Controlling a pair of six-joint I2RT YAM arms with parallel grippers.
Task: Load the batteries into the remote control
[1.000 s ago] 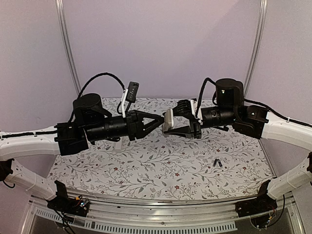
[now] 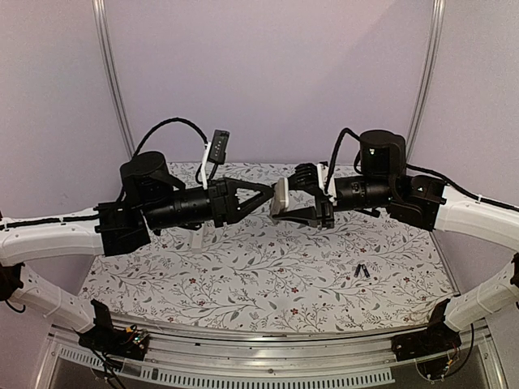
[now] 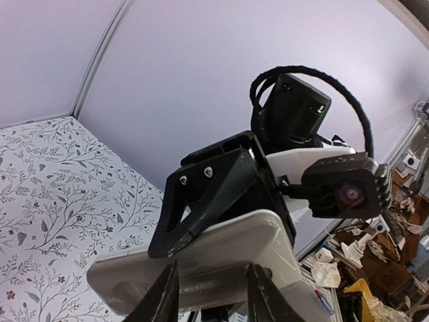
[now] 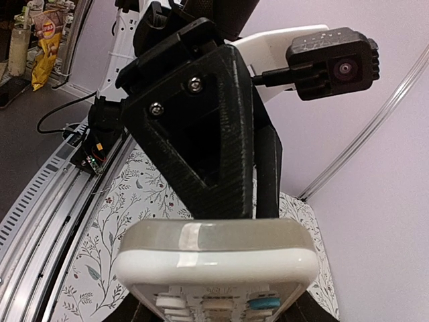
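The white and beige remote control [image 2: 280, 198] is off the table, between the two arms. My right gripper is part open around it, with a finger at each side; in the right wrist view one end and some buttons show. My left gripper meets the remote's other face, its fingers converging to a near point in the top view; what lies between the fingertips is hidden from me. In the left wrist view a finger [image 3: 201, 218] of the right gripper presses along the remote's edge. Two small dark batteries [image 2: 361, 270] lie on the table, front right.
The flowered table [image 2: 243, 284] is bare in front of and below the grippers. A pale object [image 2: 197, 237] lies beneath the left arm. Clutter stands off the table beyond the rail, including a yellow bag [image 4: 48, 43].
The left gripper has shifted and turned very slightly at the remote. The right arm, the remote and the batteries look the same as before.
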